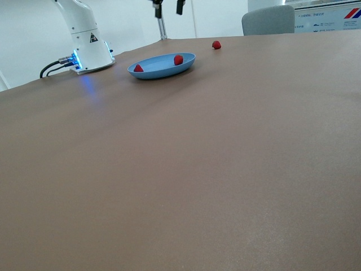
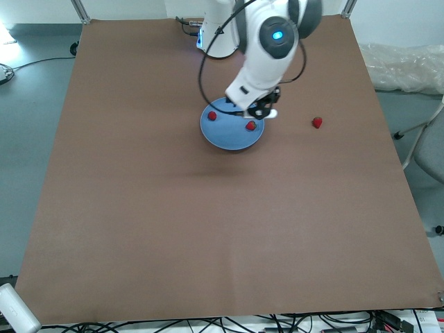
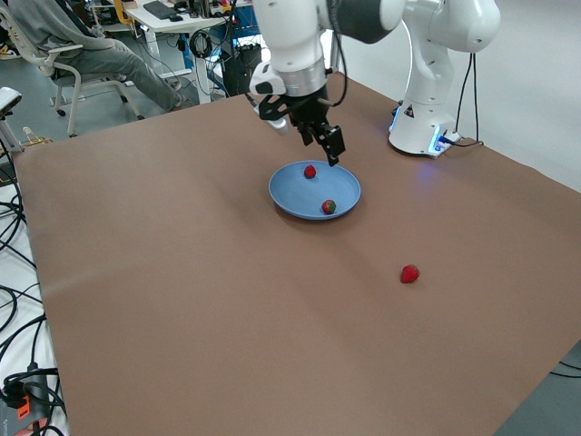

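A blue plate (image 2: 229,135) with two strawberries, one (image 2: 212,116) at the left and one (image 2: 250,125) at the right, sits on the brown table. A third strawberry (image 2: 317,122) lies on the bare table beside it; it also shows in the right view (image 3: 409,273). My black gripper (image 3: 329,154) hangs above the plate. In the top view its two dark fingers (image 1: 180,7) appear apart at the upper edge, with nothing seen between them.
The white robot base (image 1: 90,56) stands behind the plate at the table's back edge. The front and sides of the brown tabletop (image 2: 222,222) are clear. Cables run beyond the near edge.
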